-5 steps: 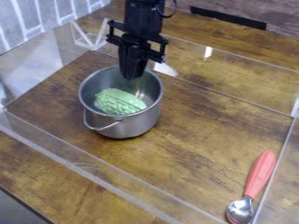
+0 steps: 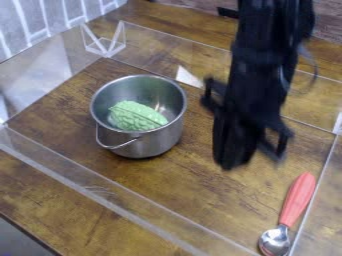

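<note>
My black gripper [image 2: 234, 140] hangs over the wooden surface right of a steel pot, motion-blurred, so I cannot tell how its fingers stand. The steel pot [image 2: 140, 142] stands upright at center-left with its wire handle toward the front, holding a green textured oblong object [image 2: 136, 116]. An ice cream scoop with a pink handle [image 2: 298, 197] lies at the lower right, apart from the gripper.
Clear plastic walls border the wooden work area [image 2: 160, 195]. The wood in front of and right of the pot is clear. A striped white fabric or railing shows at the back left.
The gripper has moved from above the pot to the right and down, toward the front, and now looks larger. The pot, green object and scoop stay in place.
</note>
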